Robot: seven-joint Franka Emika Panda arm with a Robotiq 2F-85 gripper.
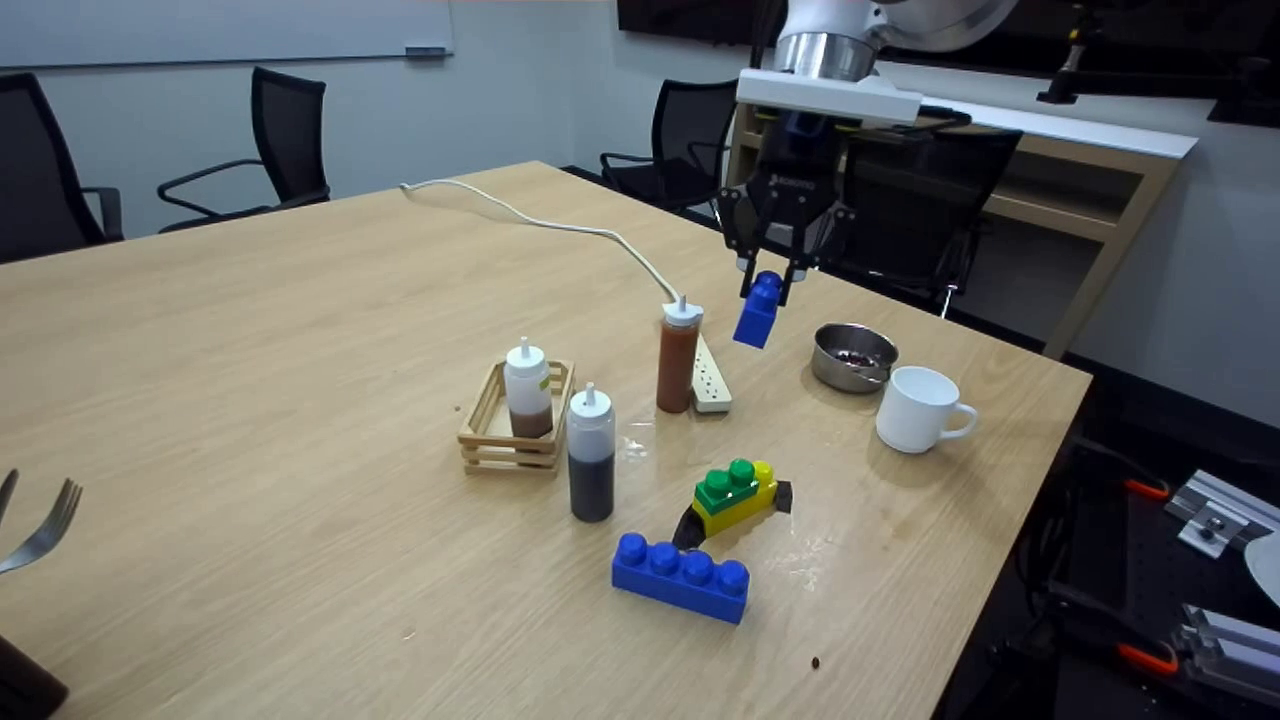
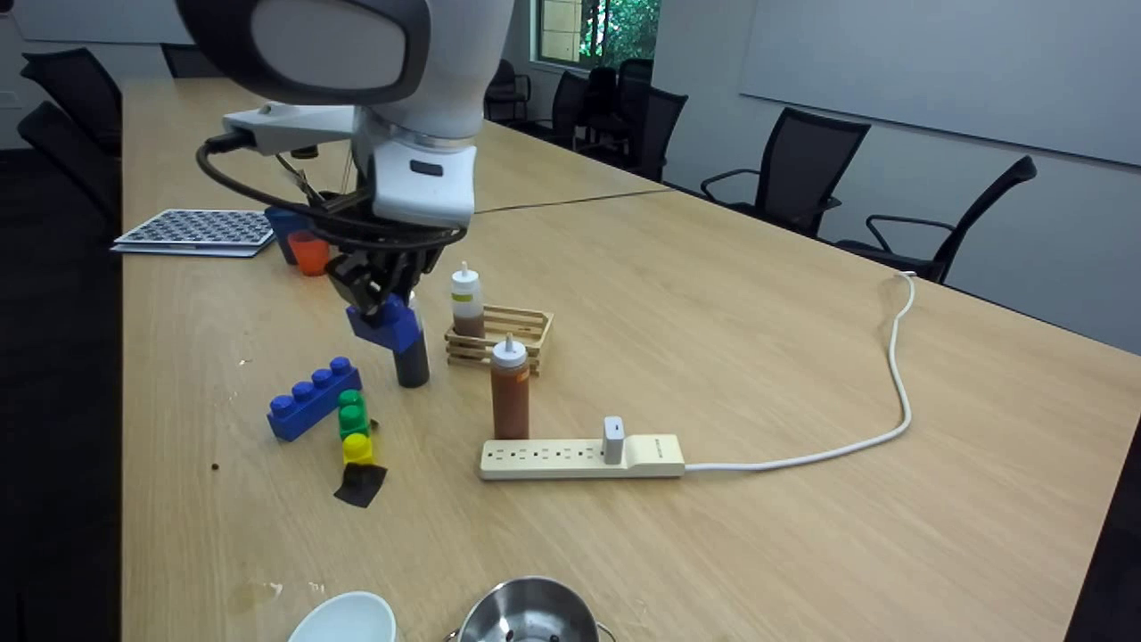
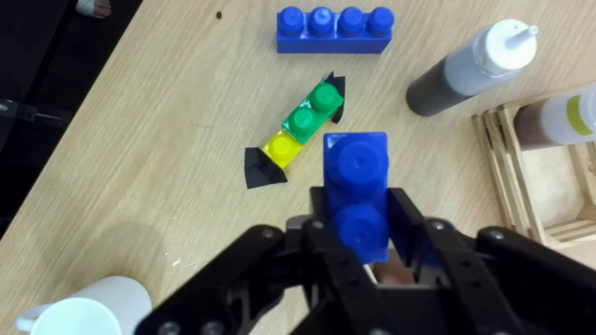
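Held in the air above the table is a small blue brick [image 3: 357, 167], two studs showing in the wrist view, with my gripper shut on it. In exterior view 1 the gripper [image 1: 770, 270] is high over the table, and the brick [image 1: 757, 312] hangs tilted beneath its fingers. A yellow brick [image 1: 738, 514] lies on the table with a green two-stud brick [image 1: 727, 482] on top of one part of it. One yellow stud is uncovered, and black tape is at both ends. Close by rests a longer blue brick [image 1: 679, 582], studs up.
A dark-sauce bottle [image 1: 591, 462], a red-brown bottle [image 1: 678, 360] and a wooden crate [image 1: 510, 456] holding another bottle stand left of the bricks. A power strip [image 2: 578, 456], a metal bowl [image 1: 853, 358] and a white mug [image 1: 918, 410] are also on the table.
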